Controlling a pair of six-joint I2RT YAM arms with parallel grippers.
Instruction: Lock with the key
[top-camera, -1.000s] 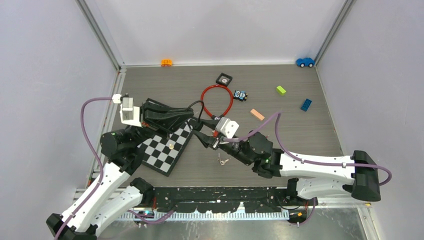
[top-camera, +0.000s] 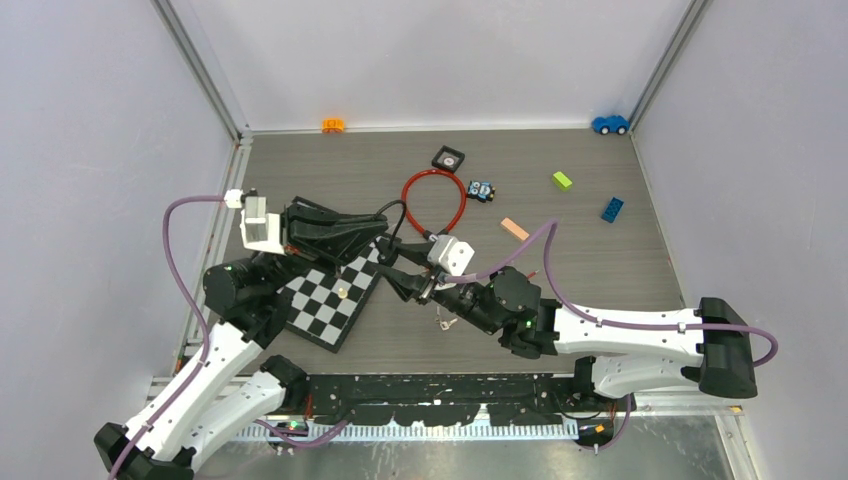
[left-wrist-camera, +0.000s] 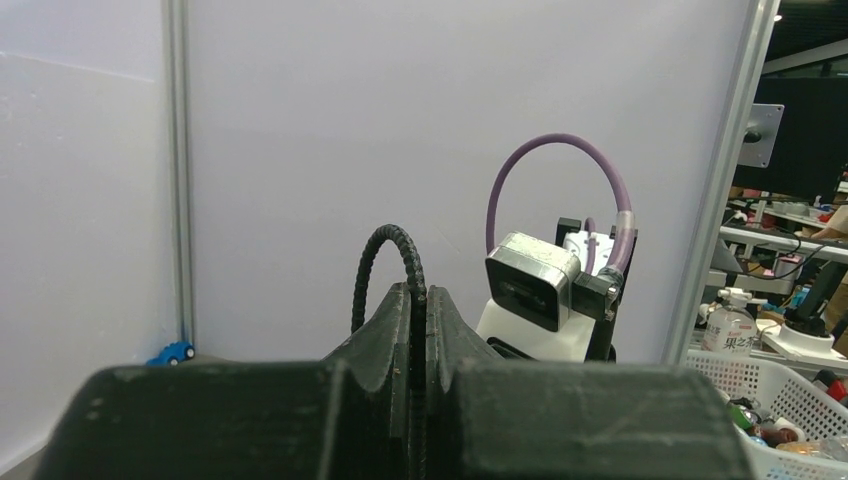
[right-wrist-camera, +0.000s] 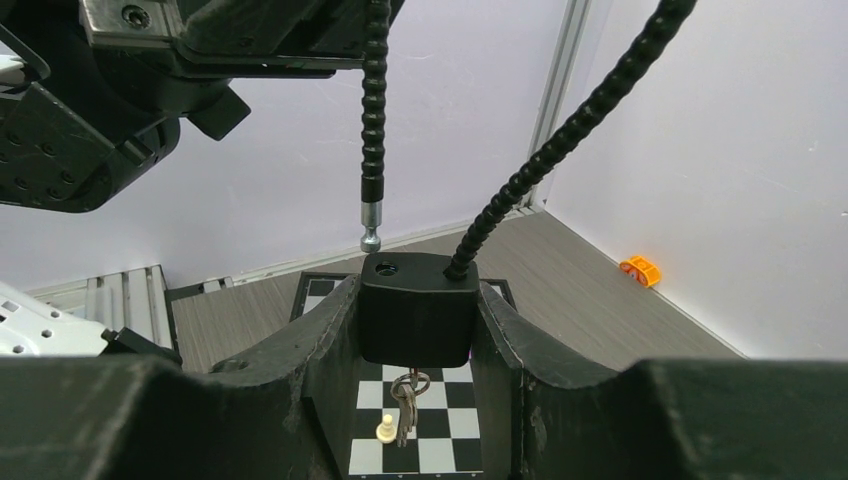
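Observation:
My left gripper (top-camera: 383, 225) is shut on the black ribbed cable (left-wrist-camera: 386, 236), which arches above its fingers. The cable's free end, a metal pin (right-wrist-camera: 371, 226), points down just above and left of the open hole (right-wrist-camera: 386, 268) in the black lock body (right-wrist-camera: 418, 320). The cable's other end enters the body at the right. My right gripper has a finger on each side of the body; how firmly they press is unclear. Keys on a ring (right-wrist-camera: 407, 400) hang just under the body; where they attach is hard to see.
A checkered board (top-camera: 330, 305) lies beneath the grippers. Near the table's middle is a red cable lock (top-camera: 462, 205), with other keys (top-camera: 445, 319) lying below the right gripper. Small toys and blocks lie around; the right side has free room.
Over the last second my right gripper has shifted slightly left, its fingers coming further around the lock body. My left arm has stayed nearly still.

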